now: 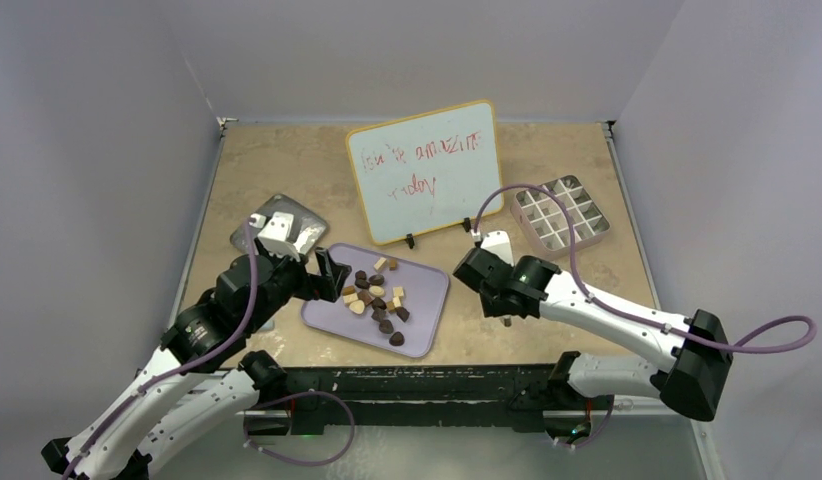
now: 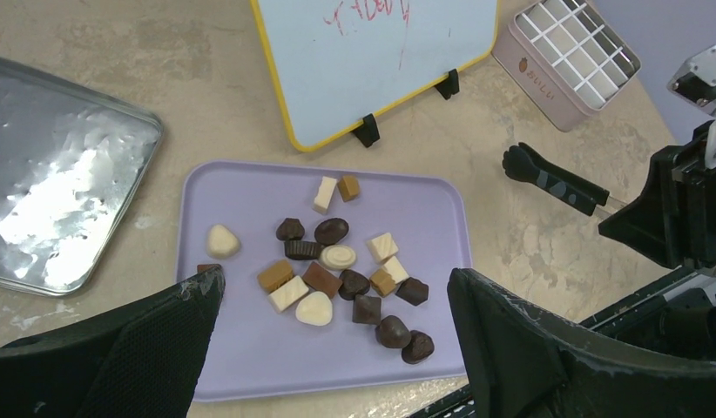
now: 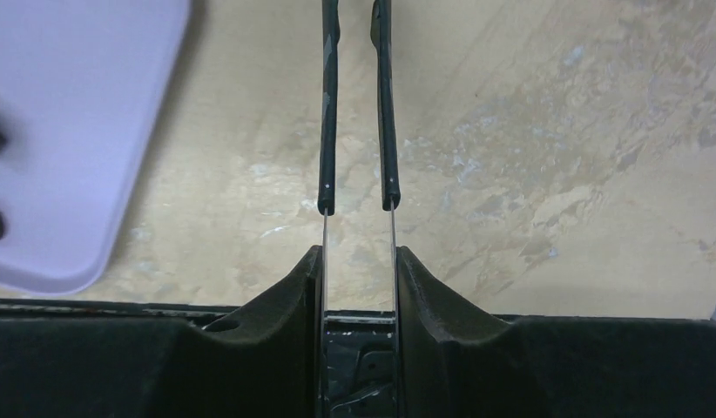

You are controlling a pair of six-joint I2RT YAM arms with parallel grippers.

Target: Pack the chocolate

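Note:
A lilac tray (image 1: 327, 320) holds dark, milk and white chocolates (image 2: 392, 331) at centre-left. A pink-grey box (image 1: 562, 240) with a white compartment grid stands at the back right. My left gripper is open above the tray, with nothing between its wide-spread fingers. My right gripper is right of the tray, over bare table between tray and box. In the right wrist view its fingers are close together, holding black-tipped tongs, their tips at the top edge.
A whiteboard (image 1: 427, 175) on black feet stands behind the lilac tray. A metal tray (image 2: 50, 174) lies at the left. The table (image 1: 497, 350) is bare right of the lilac tray. Grey walls surround the workspace.

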